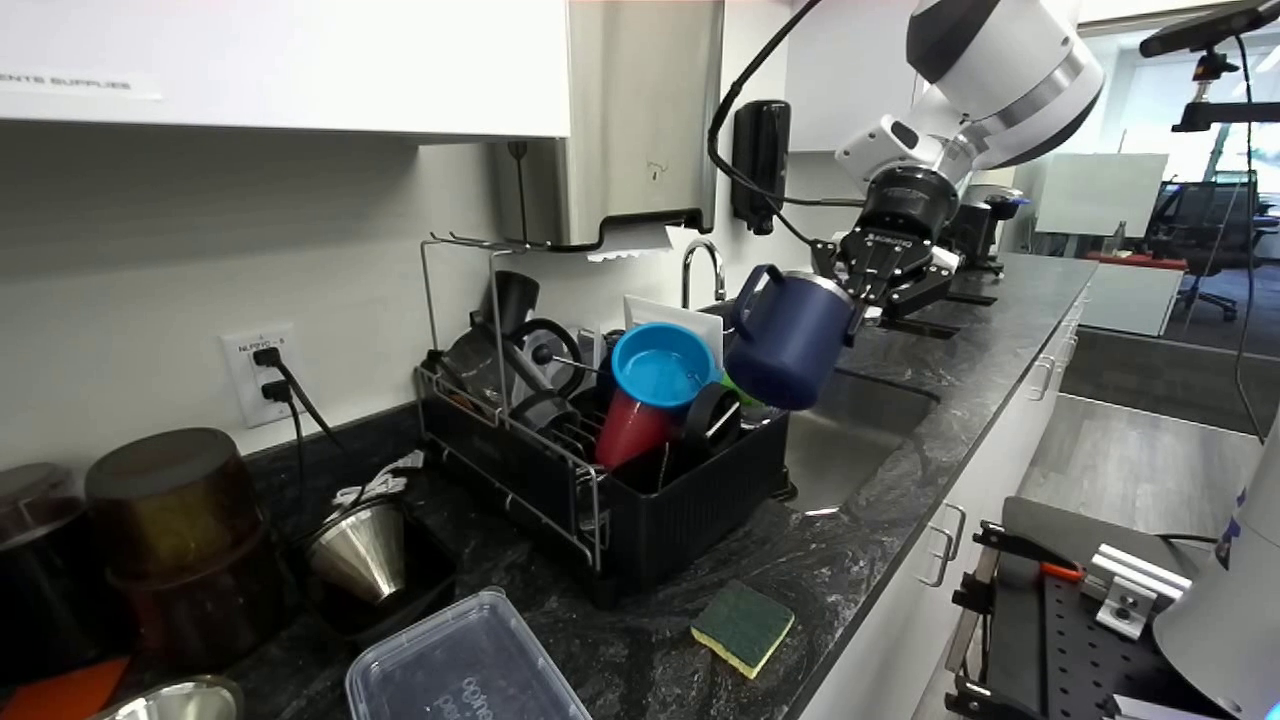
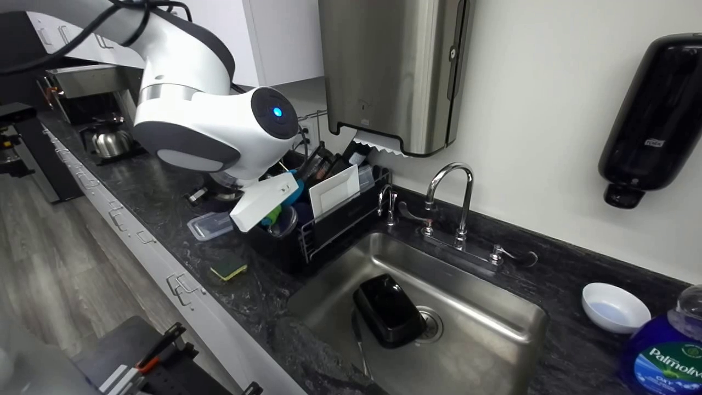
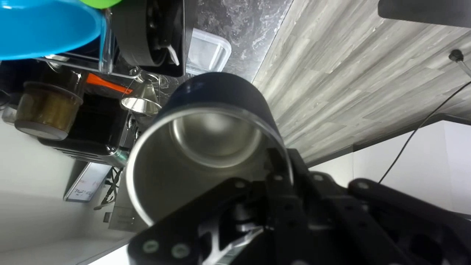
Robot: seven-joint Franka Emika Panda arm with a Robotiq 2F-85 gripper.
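Note:
A dark blue mug [image 1: 788,342] with a steel rim hangs tilted in the air, its handle toward the wall. My gripper [image 1: 860,314] is shut on the mug's rim wall, with one finger inside and one outside in the wrist view. There the mug [image 3: 220,90] shows an empty steel inside. In the first exterior view the mug appears beside the right end of the black dish rack [image 1: 696,528], at about the height of the blue bowl [image 1: 663,365]. The arm hides both mug and gripper in the second exterior view.
A red cup [image 1: 632,430], a black mug [image 1: 713,418] and several other dishes crowd the rack. The sink [image 2: 460,296] holds a black container [image 2: 388,310]. On the counter lie a sponge [image 1: 743,628] and a clear plastic lid [image 1: 468,667].

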